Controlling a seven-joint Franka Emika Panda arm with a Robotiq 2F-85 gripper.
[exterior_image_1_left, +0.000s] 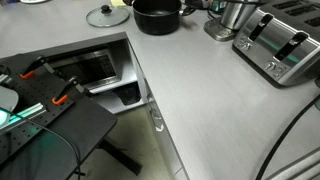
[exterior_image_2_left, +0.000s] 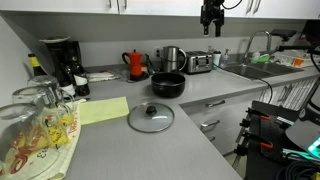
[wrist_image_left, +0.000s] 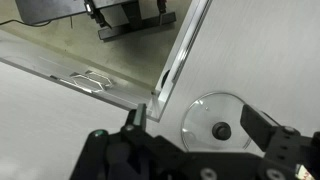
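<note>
High above the counter, in exterior view 2, hangs my gripper (exterior_image_2_left: 212, 30), open and with nothing between its fingers. In the wrist view the two dark fingers of the gripper stand wide apart along the bottom. Between and beyond them lies a round glass lid (wrist_image_left: 207, 108) with a black knob, flat on the counter and well below. The same lid (exterior_image_2_left: 152, 123) shows in exterior view 2, in front of a black pot (exterior_image_2_left: 169, 88). Exterior view 1 has the lid (exterior_image_1_left: 107, 18) left of the pot (exterior_image_1_left: 158, 17); I cannot make out my gripper there.
A steel toaster (exterior_image_1_left: 282, 42) and a kettle (exterior_image_2_left: 174, 60) stand at the back. Bottles, a coffee maker (exterior_image_2_left: 71, 68) and upturned drinking glasses on a towel take up the left. Overhead cabinets (exterior_image_2_left: 160, 8) line the wall. The front counter is largely bare.
</note>
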